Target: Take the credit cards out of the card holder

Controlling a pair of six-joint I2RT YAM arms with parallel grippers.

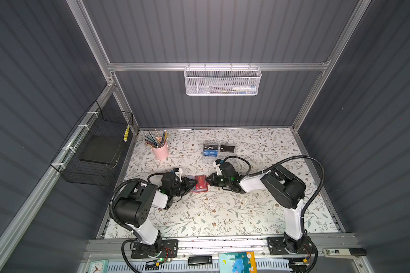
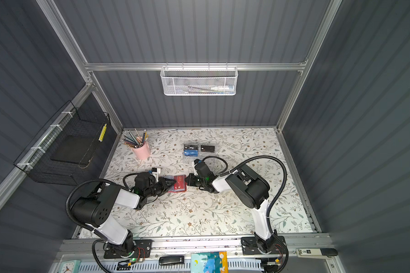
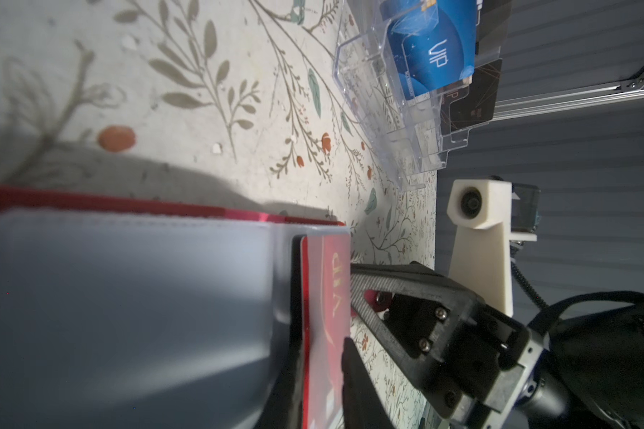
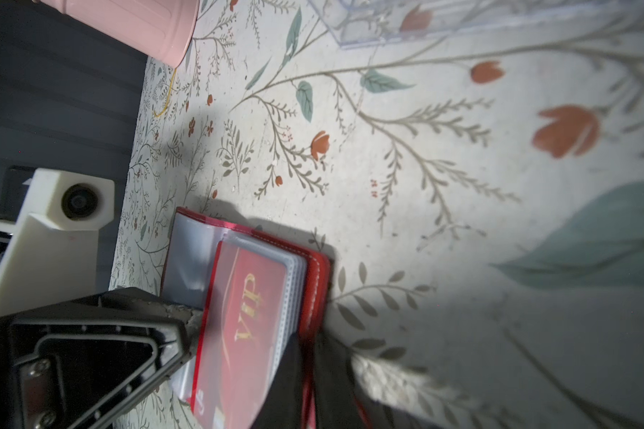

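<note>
The red card holder (image 1: pixel 207 189) lies open on the table between my two arms, with clear plastic sleeves (image 3: pixel 136 300) showing. A red VIP card (image 4: pixel 247 314) sits at its right side, mostly under clear plastic, with its left edge lifted out of the sleeve. My left gripper is at that edge, its fingers closed on either side of the thin card. At the opposite side, my right gripper is shut on the holder's red rim. The holder's left part is hidden under my left gripper in the top views.
Behind the holder stands a clear rack (image 1: pixel 210 158) with a blue card (image 1: pixel 210 153) and black cards. A pink pencil cup (image 1: pixel 160 152) is at the back left. The table in front and at right is clear.
</note>
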